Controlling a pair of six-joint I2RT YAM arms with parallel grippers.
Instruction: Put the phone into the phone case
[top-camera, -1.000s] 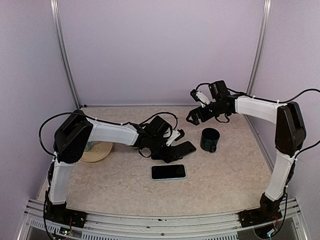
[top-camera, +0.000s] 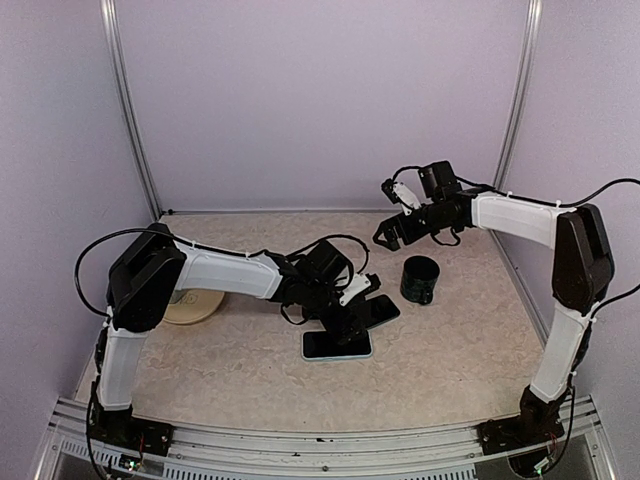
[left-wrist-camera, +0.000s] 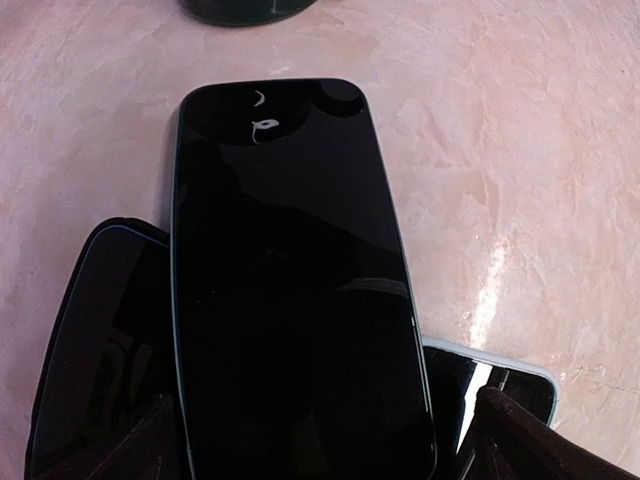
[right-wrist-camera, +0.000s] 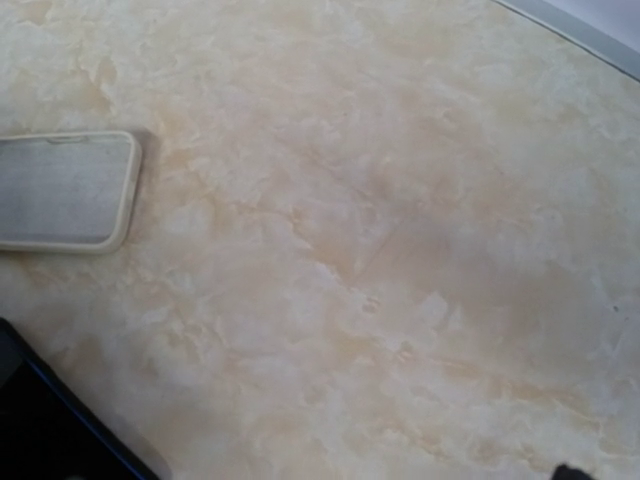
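In the left wrist view a black phone (left-wrist-camera: 290, 270) with a thin pale edge lies between the fingers of my left gripper, which stand wide at its sides; contact is not clear. This phone overlaps a blue-edged black phone (left-wrist-camera: 105, 330) on its left and a pale-edged one (left-wrist-camera: 520, 390) on its right. From above, its end (top-camera: 381, 312) sticks out past the left gripper. A cream-rimmed, grey phone case (right-wrist-camera: 65, 190), partly cut off, lies flat in the right wrist view. High at the right, my right gripper (top-camera: 388, 237) is open and empty.
A dark mug (top-camera: 420, 279) stands right of the phones, beneath the right arm. At the left a round beige board (top-camera: 194, 308) lies partly behind the left arm. The table front and right are otherwise bare.
My left gripper has moved right and toward the front, now partly over the pale-edged front phone. The black phone end beside it has shifted the same way. The right arm looks still.
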